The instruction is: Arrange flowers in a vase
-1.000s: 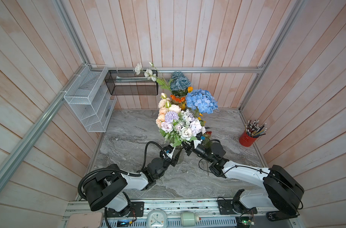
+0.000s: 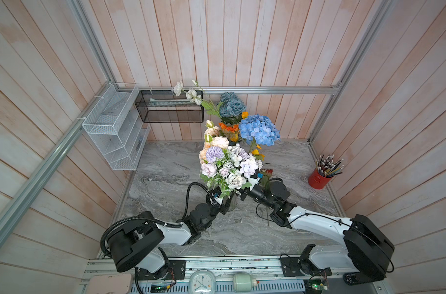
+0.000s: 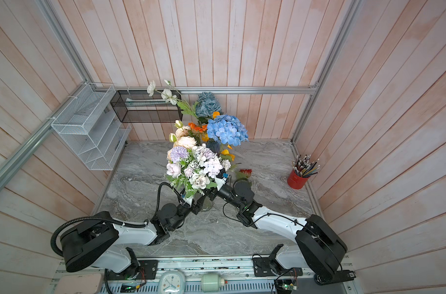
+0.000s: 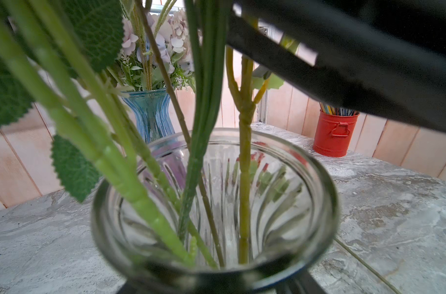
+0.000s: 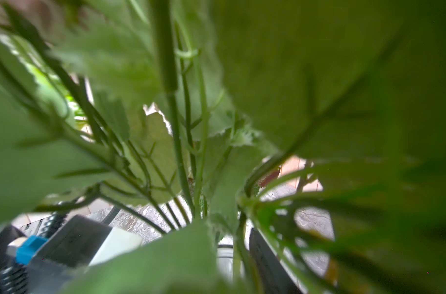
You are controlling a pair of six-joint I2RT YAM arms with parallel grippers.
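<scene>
My left gripper [image 2: 226, 205] is shut on a clear ribbed glass vase [image 4: 325, 205] and steadies it near the front of the table. Several green and brown stems [image 4: 245, 171] stand inside its mouth. Above them spreads a bouquet of white, lilac and peach flowers [image 2: 227, 164], hiding most of the vase from the top left view. My right gripper [image 2: 244, 194] is open under the bouquet's right side. Its dark finger [image 4: 301, 68] crosses the upper right of the left wrist view, close to the stems. Large leaves [image 5: 173, 254] fill most of the right wrist view.
Behind stands a blue glass vase [image 4: 149, 115] with more flowers, including a blue hydrangea [image 2: 259, 129]. A red bucket of pens [image 2: 320, 178] stands at the right edge. A red flower [image 3: 244, 173] lies right of the bouquet. The left table is clear.
The bouquet has shifted slightly left and towards the front. The left arm has stayed still.
</scene>
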